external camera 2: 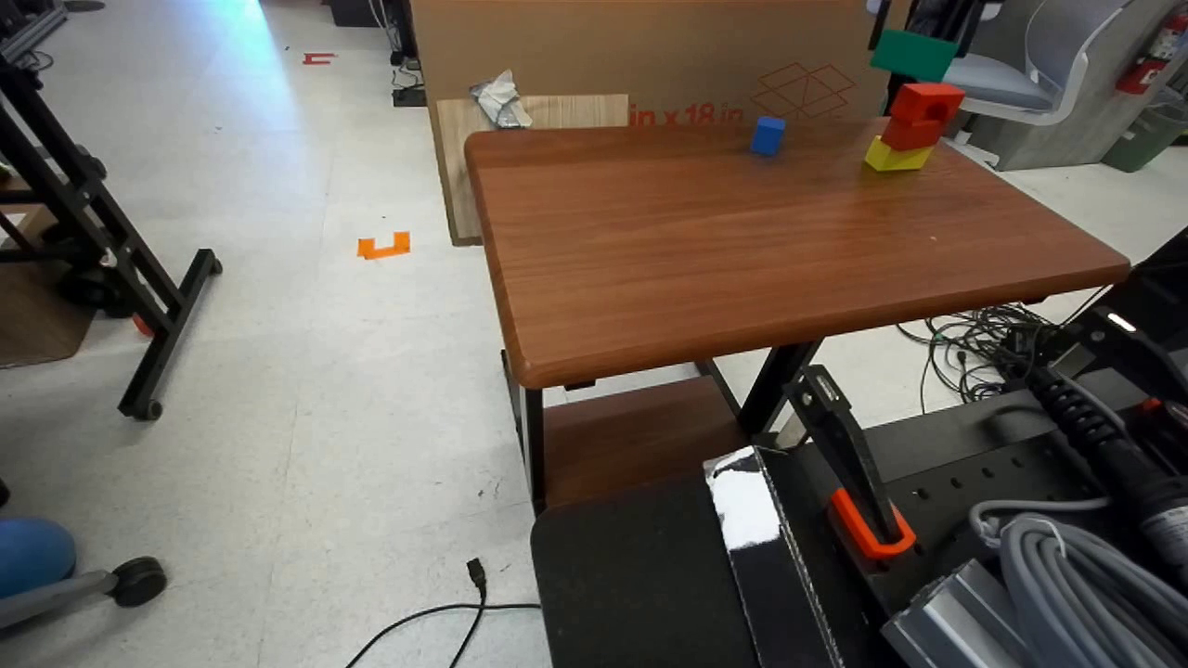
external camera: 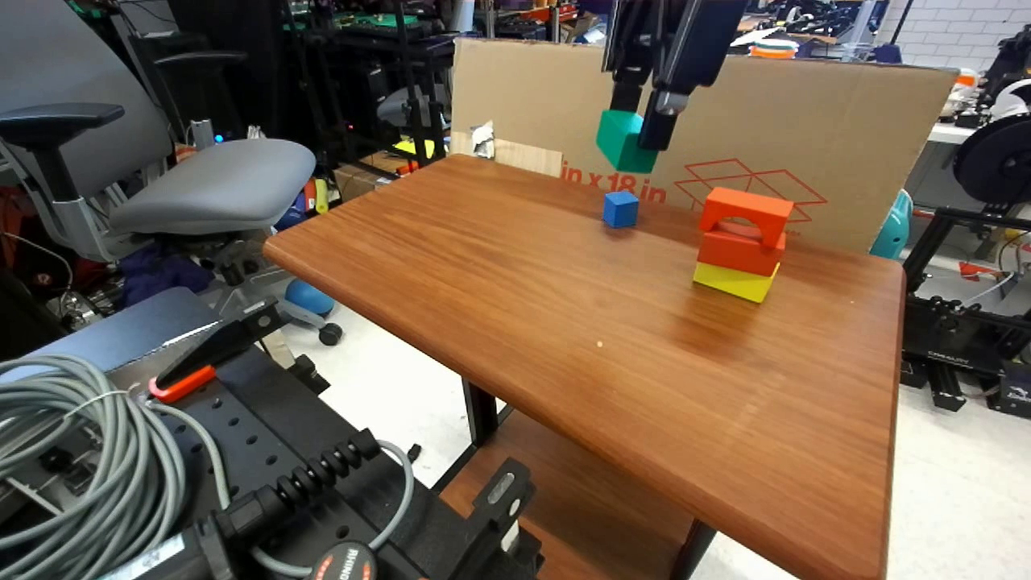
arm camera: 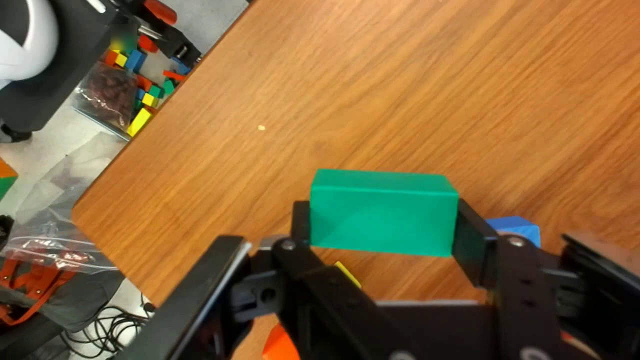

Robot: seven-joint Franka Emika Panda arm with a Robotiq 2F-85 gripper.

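High above the table, my gripper is shut on a green block (arm camera: 384, 219), one finger against each end of it. In exterior view 1 the green block (external camera: 623, 143) hangs in the air, tilted, left of and higher than a stack. That stack has a yellow block (external camera: 732, 281) at the bottom, a red-orange block (external camera: 742, 251) on it, and a red-orange arch (external camera: 746, 211) on top. A small blue block (external camera: 620, 209) sits alone on the table, left of the stack. In the wrist view my fingers partly hide the blue block (arm camera: 514, 229).
The wooden table (external camera: 541, 280) is bare at its front and left. Behind it stands a cardboard sheet (external camera: 541, 97). A cart (external camera: 319, 464) with coiled cable is near the front left. Loose coloured blocks (arm camera: 144, 96) lie beyond the table edge.
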